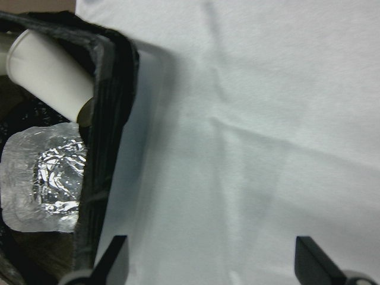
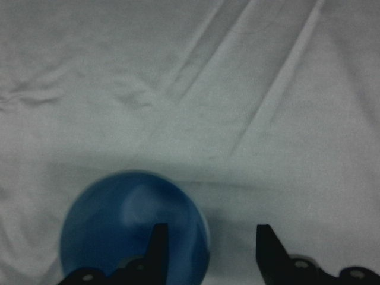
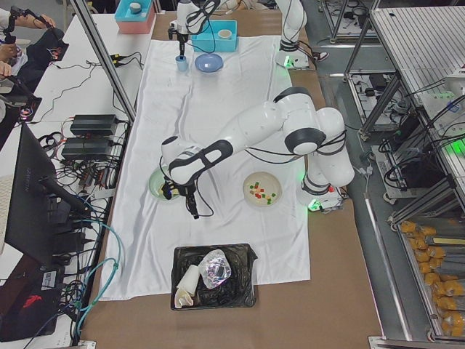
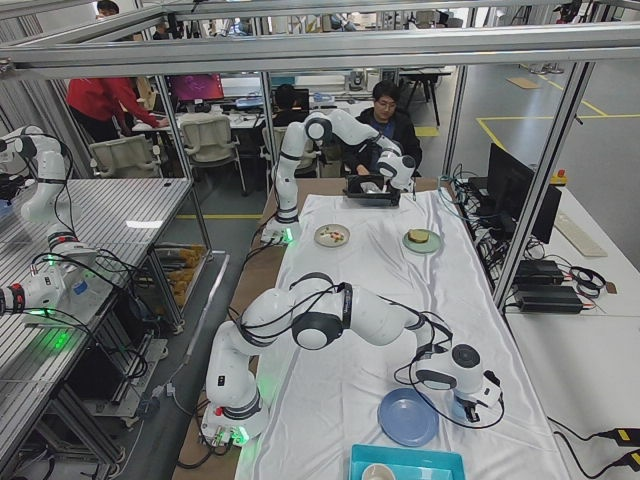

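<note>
A crumpled clear-and-silver wrapper (image 3: 216,268) lies in the black bin (image 3: 234,297), beside white cups (image 1: 50,74). My left gripper stands open above the cloth beside the bin, nothing between its fingers. In the camera left view it hangs near the green plate (image 3: 156,187) with yellowish food, partly hidden by the arm. A cream plate (image 3: 258,200) holds several red and green pieces. My right gripper is open at the far end, over the blue cup (image 3: 182,65); the blue plate (image 3: 208,62) sits alongside.
A turquoise bin (image 4: 420,465) with a bowl stands at the far end. The middle of the white cloth (image 3: 203,102) is clear. Monitor, cables and black boxes line the left side.
</note>
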